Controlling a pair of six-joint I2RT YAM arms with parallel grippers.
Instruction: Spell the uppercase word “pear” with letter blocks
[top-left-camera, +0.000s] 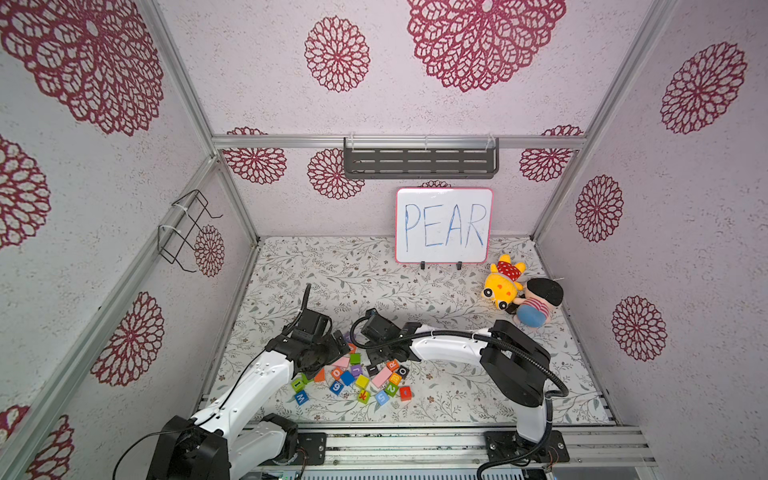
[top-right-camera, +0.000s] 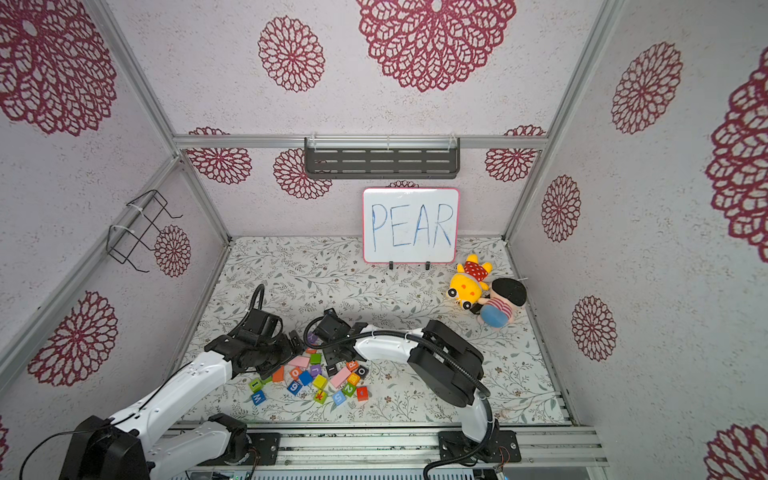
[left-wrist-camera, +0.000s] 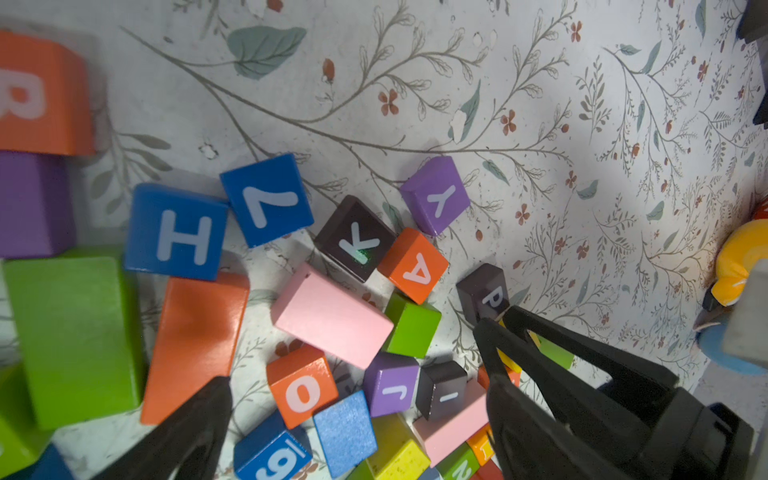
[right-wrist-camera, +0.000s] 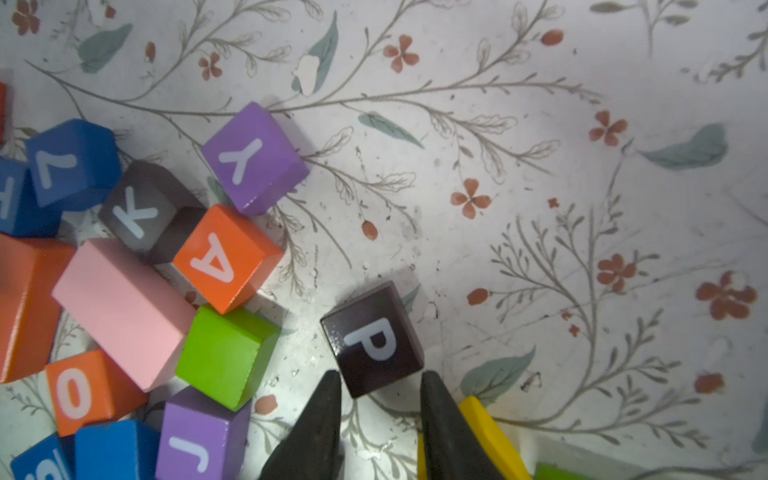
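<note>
A whiteboard (top-left-camera: 443, 225) reading PEAR stands at the back. In the right wrist view a black P block (right-wrist-camera: 372, 340) sits apart on the table, just beyond my right gripper; its fingertips are close together, and whether anything is between them cannot be told. An orange A block (right-wrist-camera: 228, 256) lies up-left of the P. An orange R block (left-wrist-camera: 41, 92) is at the left edge of the left wrist view. My left gripper hangs open over the cluster of coloured blocks. I cannot make out an E block.
Two plush toys (top-left-camera: 504, 284) lie at the back right. The table behind the blocks (top-left-camera: 320, 264) is clear. Both arms are close together over the cluster, with other blocks around them.
</note>
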